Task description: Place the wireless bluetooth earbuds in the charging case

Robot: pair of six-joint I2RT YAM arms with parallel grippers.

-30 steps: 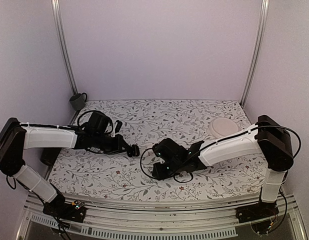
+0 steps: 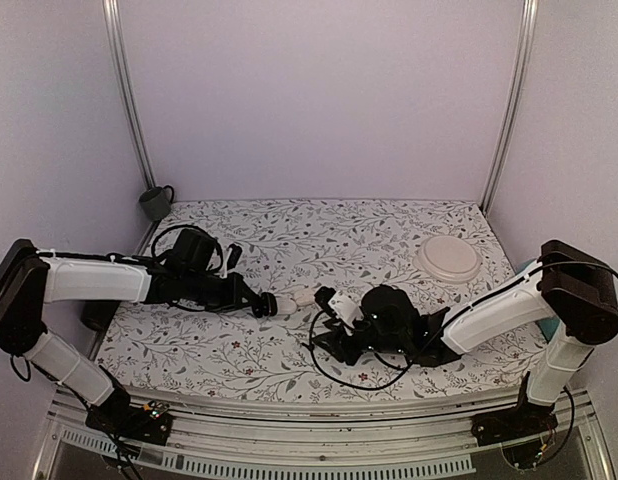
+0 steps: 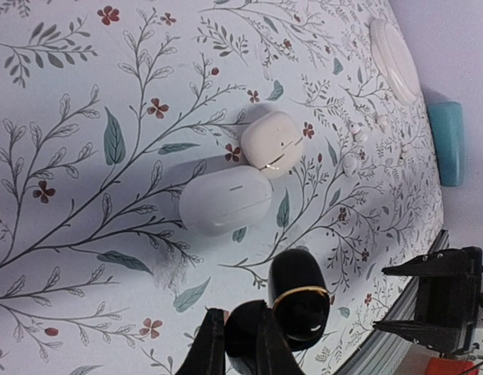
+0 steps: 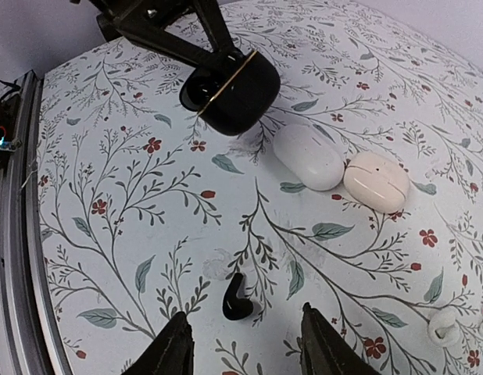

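My left gripper (image 2: 251,300) is shut on the black charging case (image 4: 245,94), held open above the table with a thin gold band at its rim. Below, a black earbud (image 4: 237,305) lies on the floral cloth. My right gripper hovers over it with fingers apart and nothing visible between them. Beside the held case lie a white rounded case (image 4: 308,156) and a cream one (image 4: 376,183). Small white earbuds (image 4: 443,328) lie to the right.
A round white lid (image 2: 449,255) is at the right back, a teal object (image 3: 446,144) at the right edge, a grey mug (image 2: 155,202) at the left back. The back middle of the table is clear.
The right arm has moved rightwards in the top view, away from the left gripper. The left arm and held case look almost unchanged.
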